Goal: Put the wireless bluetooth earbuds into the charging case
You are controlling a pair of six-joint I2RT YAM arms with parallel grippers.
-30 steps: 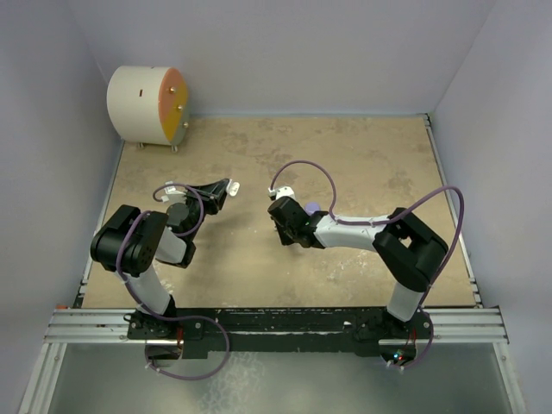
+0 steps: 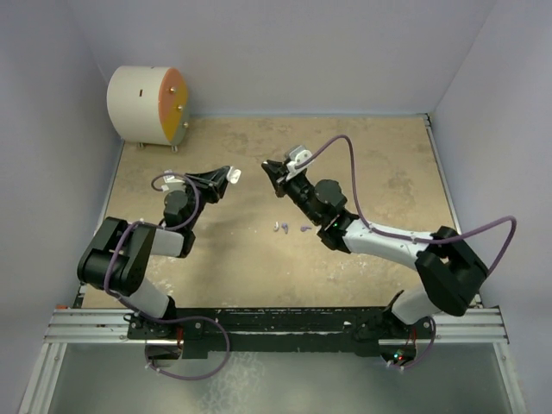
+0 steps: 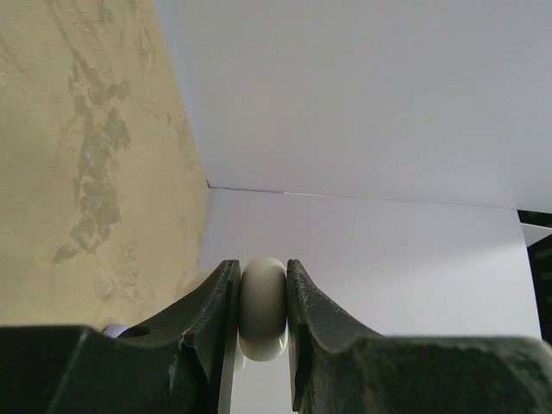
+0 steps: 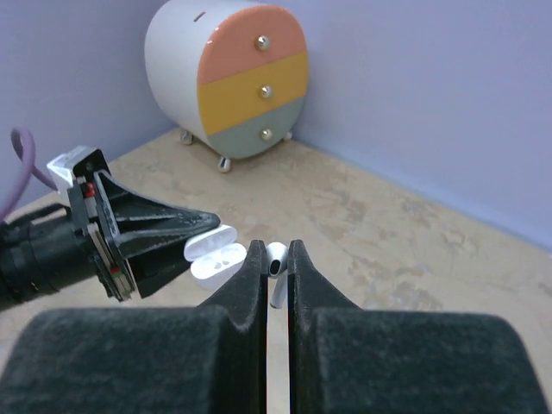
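Observation:
My left gripper [image 2: 226,178] is shut on the white charging case [image 2: 235,176], held up at the left middle; in the right wrist view the case [image 4: 217,266] shows its lid raised. The left wrist view shows the case [image 3: 262,306] end-on between the fingertips. My right gripper [image 2: 271,167] is raised right of the case, shut on a white earbud [image 4: 278,266], pointing toward the case with a gap between them in the top view. A few small pieces [image 2: 285,228] lie on the table below, too small to tell apart.
A white barrel-shaped object [image 2: 142,104] with a striped end stands at the back left. The table [image 2: 379,147] is clear at the back right. Grey walls enclose both sides.
My right gripper has risen from low over the small pieces toward the back and now points left at the case. The left gripper has shifted very slightly, still holding the case.

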